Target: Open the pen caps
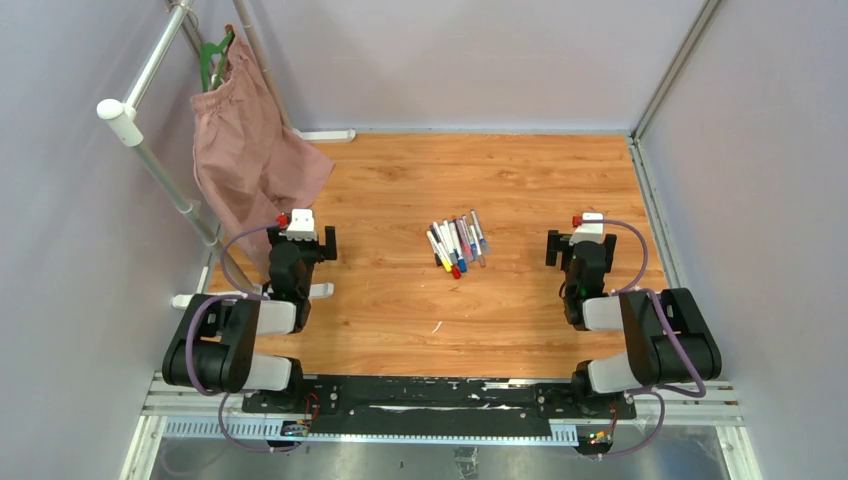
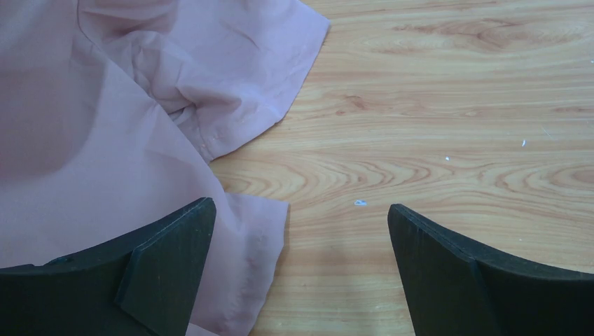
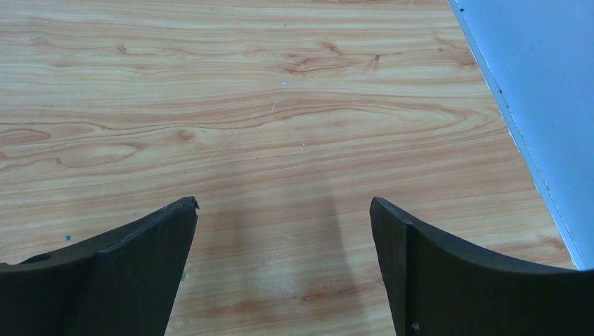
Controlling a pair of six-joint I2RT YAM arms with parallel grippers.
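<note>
Several capped-looking pens (image 1: 457,243) lie side by side in a loose bundle near the middle of the wooden table, with white bodies and ends of red, yellow, blue and other colours. Too small in the top view to tell each cap apart. To their left, well away, my left gripper (image 1: 302,240) stands open; in its wrist view the fingers (image 2: 171,259) are wide apart with nothing held. Far to the right of the pens, my right gripper (image 1: 582,245) is open too, and only bare wood shows between its fingers.
Pink cloth (image 1: 245,150) hangs from a green hanger (image 1: 213,60) on a white pipe rack (image 1: 165,175) at the left, reaching the table close to my left gripper. A wall edge (image 3: 518,133) borders the right side. Bare wood surrounds the pens, with one small white scrap (image 1: 437,326) in front.
</note>
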